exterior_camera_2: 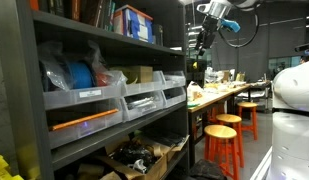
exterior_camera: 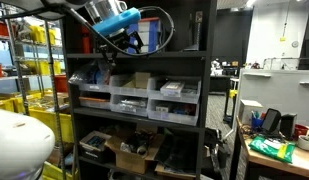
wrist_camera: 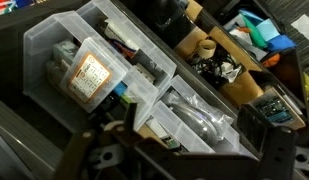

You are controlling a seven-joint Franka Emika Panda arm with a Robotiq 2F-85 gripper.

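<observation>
My gripper reaches into the bottom of the wrist view, its two dark fingers set wide apart with nothing held between them. Beyond it are clear plastic bins point(wrist_camera: 159, 72) on a dark shelf, one with a white-and-orange box point(wrist_camera: 90, 75) inside and another with a clear bag point(wrist_camera: 199, 117). In exterior view 1 the arm, with its blue joint point(exterior_camera: 120, 22), hangs in front of the upper part of the shelving unit point(exterior_camera: 204, 70). Exterior view 2 shows the arm point(exterior_camera_2: 219, 25) high on the right, clear of the shelf.
Cardboard boxes point(exterior_camera: 132, 160) and dark items fill the lower shelf. Books point(exterior_camera_2: 134, 25) stand on the top shelf. To the right, a wooden table point(exterior_camera: 279, 150) carries a green packet point(exterior_camera: 272, 149). Orange stools point(exterior_camera_2: 224, 133) stand farther back. Open air separates the arm from the bins.
</observation>
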